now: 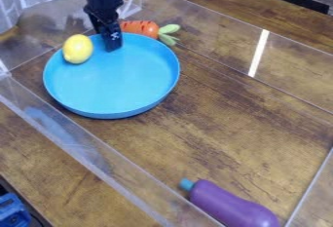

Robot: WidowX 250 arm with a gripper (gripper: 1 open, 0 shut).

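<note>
A blue plate (112, 80) lies on the wooden floor of a clear-walled bin, with a yellow lemon-like toy (77, 49) at its upper left. My black gripper (107, 38) reaches down from the top to the plate's back rim, just right of the yellow toy; I cannot tell whether it is open or shut. An orange toy carrot (140, 27) with a green top lies just behind the plate, right beside the gripper.
A purple toy eggplant (229, 204) lies at the bottom right. Clear walls (104, 174) edge the bin. The wooden floor right of the plate is open. A blue object (11, 211) shows at the bottom left corner.
</note>
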